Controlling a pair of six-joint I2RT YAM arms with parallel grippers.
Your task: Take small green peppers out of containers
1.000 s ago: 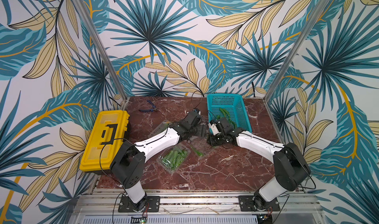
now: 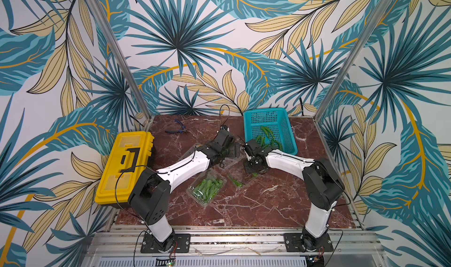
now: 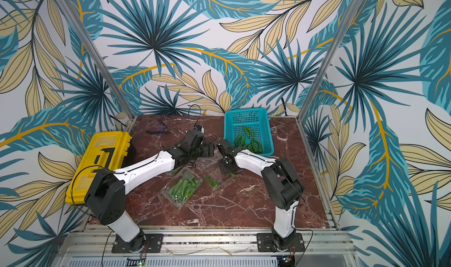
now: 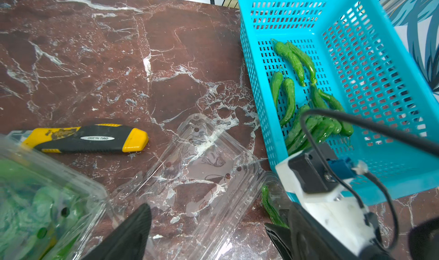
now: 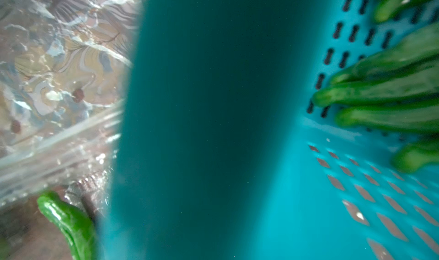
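The teal basket (image 2: 286, 126) holds several green peppers (image 4: 292, 58). A clear container (image 3: 180, 187) full of peppers lies at the front middle; a clear, apparently empty tray (image 4: 201, 173) sits left of the basket. A loose pepper (image 5: 68, 223) lies beside that tray. My left gripper is open over the empty tray, nothing visible between its fingers. My right gripper (image 2: 250, 161) is low at the basket's front left; the basket wall fills much of its wrist view, and its fingers are not visible there.
A yellow toolbox (image 2: 122, 168) stands at the left. A utility knife (image 4: 86, 138) lies left of the empty tray, and blue pliers (image 2: 176, 128) lie at the back left. The right and front of the table are mostly clear.
My right arm has swung leftward, its elbow further in. My left gripper has shifted slightly left and toward the back. The basket has moved a little to the left.
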